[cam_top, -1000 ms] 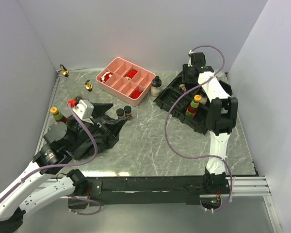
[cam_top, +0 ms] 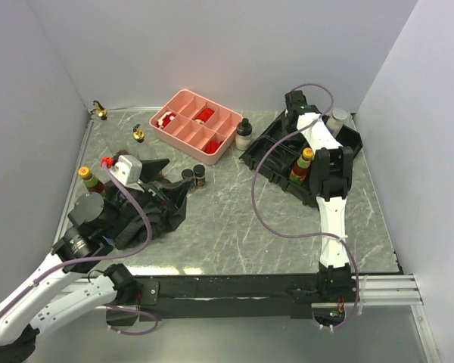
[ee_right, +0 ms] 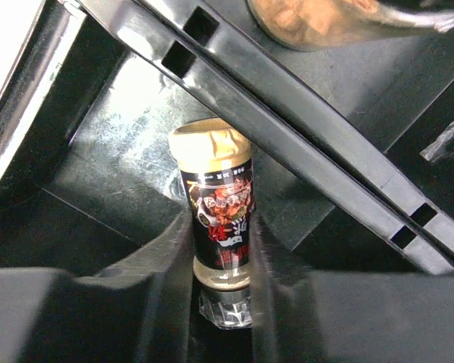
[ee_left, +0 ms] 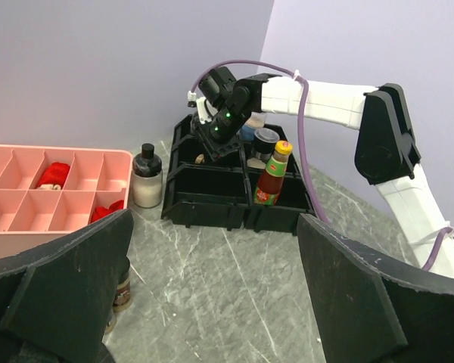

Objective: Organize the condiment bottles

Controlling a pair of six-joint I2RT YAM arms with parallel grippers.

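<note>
A black divided tray at the back right holds an upright sauce bottle and jars. My right gripper is down over a rear compartment, part open around the lower end of a small spice jar lying there; whether it touches is unclear. My left gripper stands open above the left side of the counter, holding nothing. Two spice jars stand beside my left gripper, and another sauce bottle is at the far left.
A pink compartment box with red items and a white-filled bottle stand left of the tray. The front middle of the grey counter is clear.
My right arm has moved slightly left and downward in the top view over the tray, covering the small jar seen there earlier. The left arm has moved slightly left.
</note>
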